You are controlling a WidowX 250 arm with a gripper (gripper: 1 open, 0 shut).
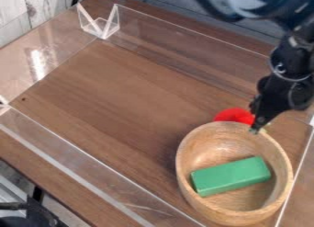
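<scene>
A wooden bowl (pixel 196 162) stands at the front right of the table, holding a green block (pixel 229 175). Just behind its rim lies a red object (pixel 232 115), partly hidden by my black gripper (pixel 255 126), which reaches down from the upper right over the bowl's back edge. The gripper's fingertips are small and dark here; whether anything is between them is hard to see.
Clear acrylic walls (pixel 98 21) edge the wooden table (pixel 123 93) at back and front left. The middle and left of the tabletop are bare.
</scene>
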